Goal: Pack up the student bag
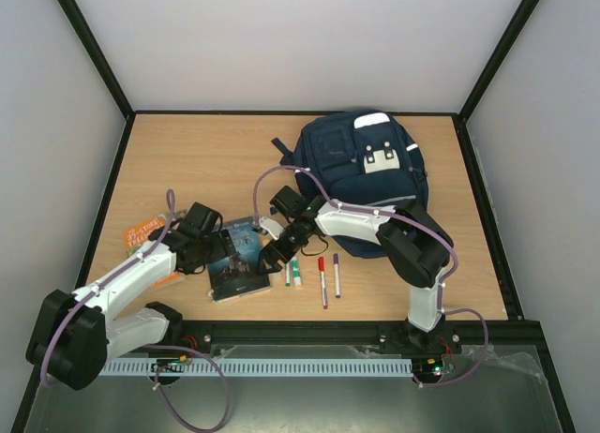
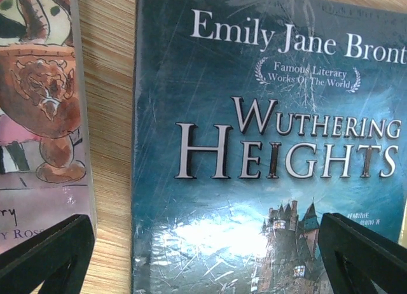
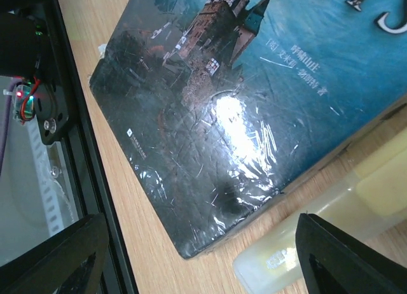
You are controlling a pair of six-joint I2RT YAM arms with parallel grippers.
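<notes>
The blue Wuthering Heights book (image 1: 235, 274) lies flat on the table; my left gripper hangs open over it, beside an illustrated book (image 2: 41, 116) on the left. My right gripper is low at the book's lower right corner, fingers apart, next to a translucent yellowish cylindrical item (image 3: 273, 262). An orange book (image 1: 141, 231) is partly under my left arm. The navy backpack (image 1: 337, 152) lies at the back right.
A red marker (image 1: 322, 283), a purple marker (image 1: 337, 276) and a green glue stick (image 1: 296, 272) lie right of the book. The back left of the table is clear.
</notes>
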